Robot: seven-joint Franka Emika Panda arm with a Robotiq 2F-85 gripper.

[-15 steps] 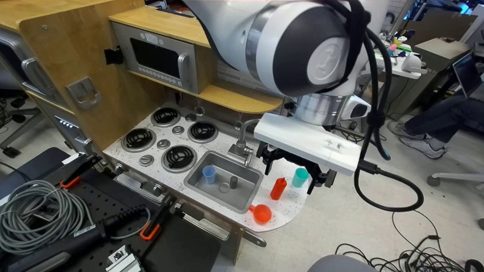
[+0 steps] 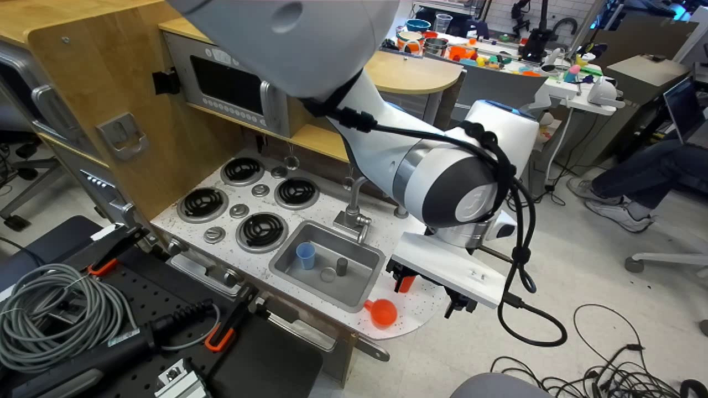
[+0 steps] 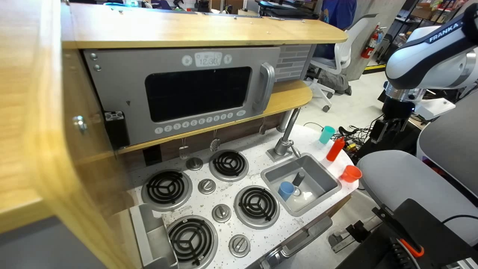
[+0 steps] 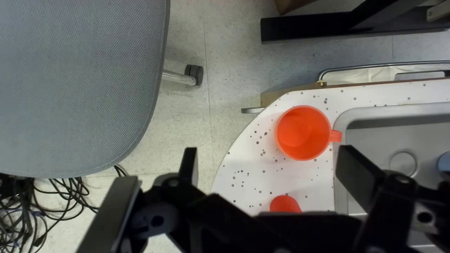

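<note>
My gripper (image 2: 428, 292) hangs above the rounded right end of the play-kitchen counter (image 4: 249, 177), its fingers wide open and empty. Between the fingers in the wrist view, but ahead of them, an orange-red mug (image 4: 302, 133) stands near the counter's front edge with its handle towards the sink. A red squeeze bottle (image 4: 284, 203) is partly covered by the gripper there; it stands upright in exterior view 2. Behind it is a teal cup (image 3: 327, 134), hidden in exterior view 1. Inside the grey sink (image 3: 320, 168) are a blue cup (image 3: 285, 190) and a dark grey cylinder (image 3: 298, 179).
The faucet (image 2: 355, 205) rises behind the sink, and a wooden shelf (image 3: 291, 96) overhangs the counter's back. Several black-coiled burners (image 2: 262, 230) lie left of the sink. A grey chair (image 4: 76, 80) stands beyond the counter's rounded end.
The arm has come down, and the gripper sits lower in exterior view 1, now covering the teal cup and most of the red bottle. The mug and sink contents have not moved.
</note>
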